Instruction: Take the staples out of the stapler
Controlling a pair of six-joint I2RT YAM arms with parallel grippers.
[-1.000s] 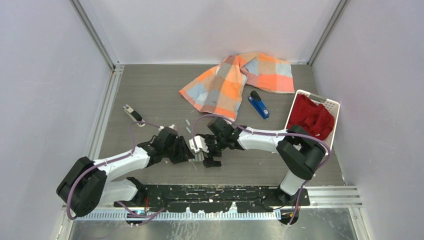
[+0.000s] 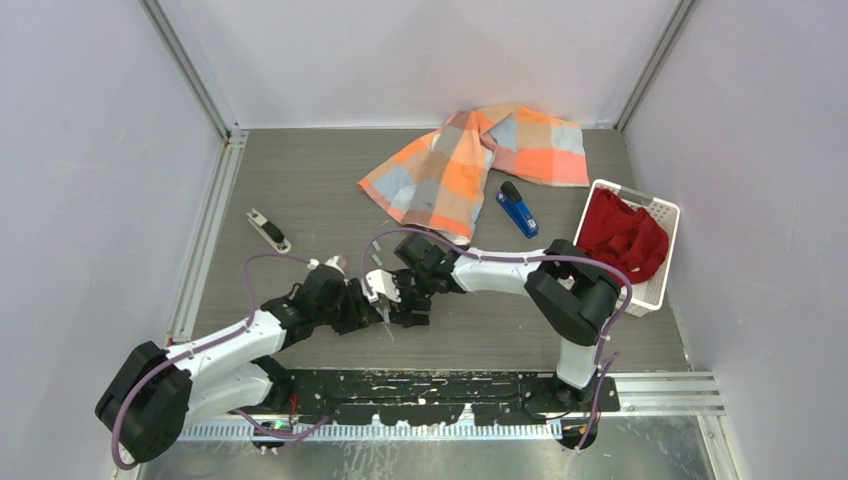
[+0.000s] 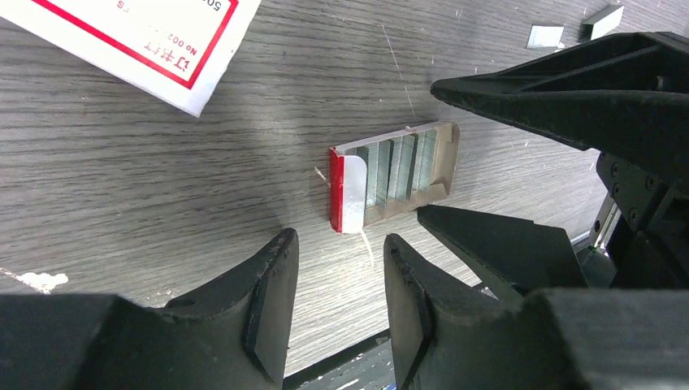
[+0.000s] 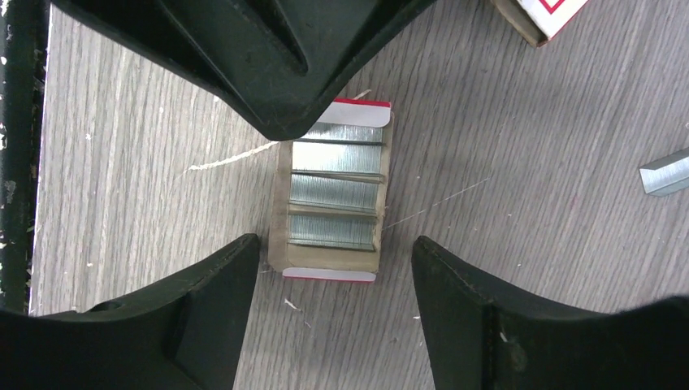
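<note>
A small open staple box [image 4: 333, 192] with red-edged flaps holds several rows of staples on the table. My left gripper is open just short of it, nothing between its fingers. My right gripper is open around the box's near end, fingertips apart from its sides. Loose staple strips [image 3: 545, 36] lie beyond. A red-and-white box [image 3: 122, 41] lies nearby. A blue stapler [image 2: 516, 212] lies right of centre; a white one [image 2: 268, 232] at left.
A checked cloth [image 2: 450, 175] lies at the back. A white basket [image 2: 655, 290] with red cloth stands at right. The back left table area is clear.
My right gripper has moved left over the staple box since a second ago, and my left arm has shifted slightly left and toward the front.
</note>
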